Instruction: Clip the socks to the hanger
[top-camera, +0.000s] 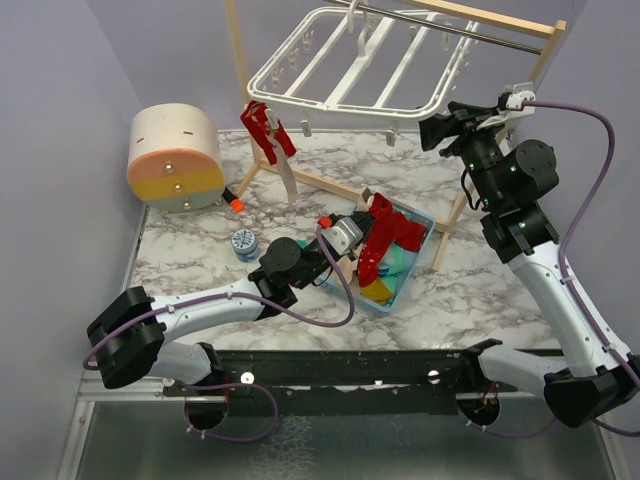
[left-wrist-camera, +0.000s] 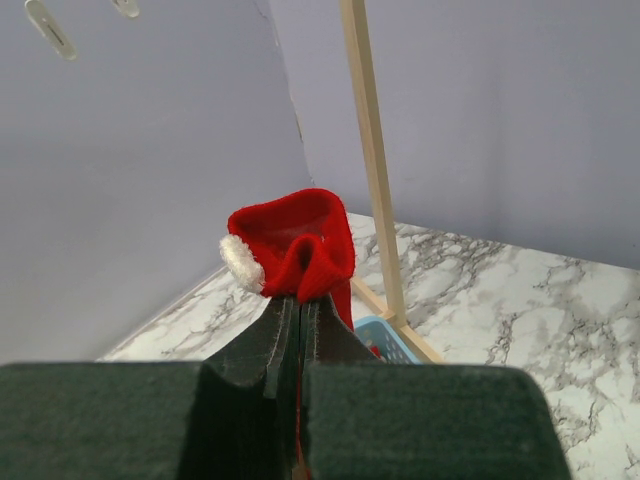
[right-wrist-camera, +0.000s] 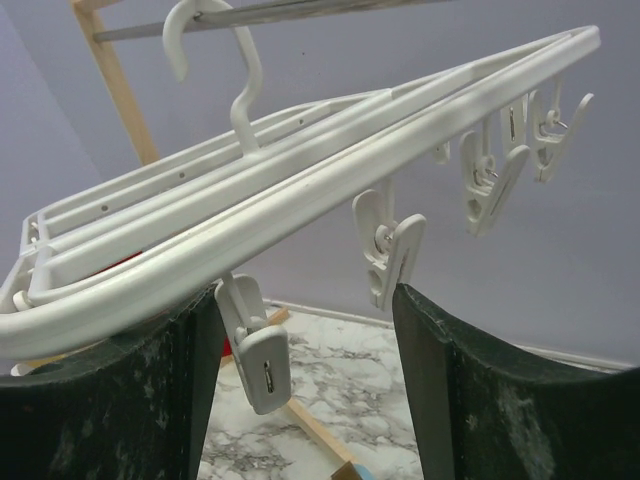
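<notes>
The white hanger (top-camera: 340, 107) hangs from a metal bar with clips along its edges. On its left side hangs a red-and-white sock (top-camera: 265, 130). My left gripper is shut on a red sock (left-wrist-camera: 300, 240) with a white fuzzy patch, which bunches above the fingertips. In the top view that gripper (top-camera: 362, 220) is over the basket. My right gripper is open at the hanger's front right corner. A clip (right-wrist-camera: 265, 370) hangs near its left finger, and another clip (right-wrist-camera: 390, 250) appears in the gap; contact cannot be made out.
The blue basket (top-camera: 428, 222) holds more coloured cloth. A wooden frame (top-camera: 325, 184) carries the bar. At left stand a rounded drawer box (top-camera: 172, 140) and a small blue-lidded jar (top-camera: 244, 243). Marble table between them is largely clear.
</notes>
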